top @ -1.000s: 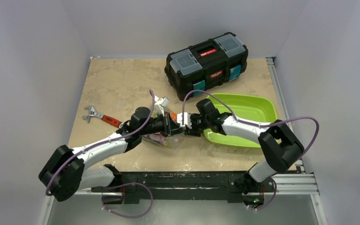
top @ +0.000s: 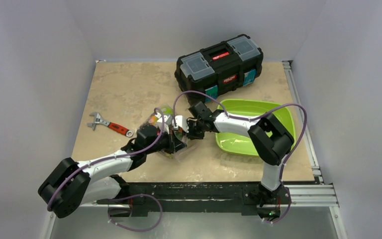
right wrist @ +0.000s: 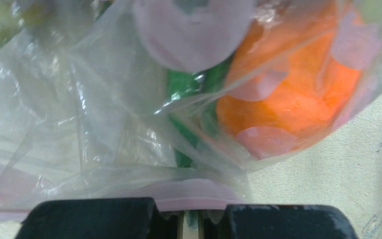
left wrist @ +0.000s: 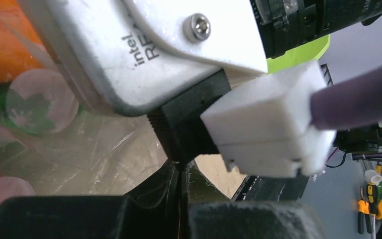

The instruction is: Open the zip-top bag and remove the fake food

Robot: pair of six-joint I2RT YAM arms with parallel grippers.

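Observation:
The clear zip top bag [top: 180,155] lies mid-table, largely covered by both arms. Through its film, printed with pale pink dots, the right wrist view shows an orange fake food piece [right wrist: 293,107] and a green one [right wrist: 183,84]. My left gripper is shut at the bag's near right side; whether thin film is between its tips cannot be told. At the bag's pink-tinted edge [right wrist: 194,191], my right gripper stands slightly open, a narrow gap showing between its fingers. The two grippers are very close together.
A lime green bin [top: 238,144] stands right of the bag, under the right arm. Behind is a black toolbox [top: 219,64]. An adjustable wrench [top: 110,124] with a red handle lies left. The front table strip is clear.
My right gripper has moved left over the bag, away from the bin. The left gripper has shifted slightly toward the table's front. More of the bag's far part shows.

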